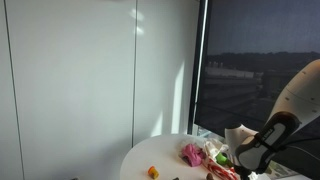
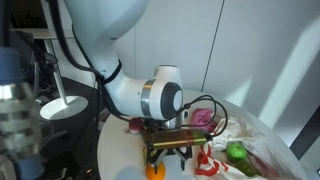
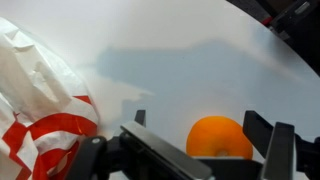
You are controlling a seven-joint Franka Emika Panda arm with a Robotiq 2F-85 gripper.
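Observation:
My gripper stands open in the wrist view, its dark fingers [image 3: 135,148] spread wide to either side. A round orange object [image 3: 218,137] shows in the gap, nearer the right finger; whether the fingers reach down around it, I cannot tell. Exterior view 2 has the gripper [image 2: 168,157] pointing down, with the orange object [image 2: 155,172] low in front of it. In exterior view 1 the arm [image 1: 285,125] comes in from the right, its fingertips out of clear sight.
A white bag with red print [image 3: 62,128] lies left in the wrist view. Exterior view 2 shows a green item [image 2: 237,150] and a pink bundle [image 2: 203,117]. Another orange item [image 1: 153,172] sits apart from the arm. Bare white tabletop [image 3: 150,60] shows in the wrist view.

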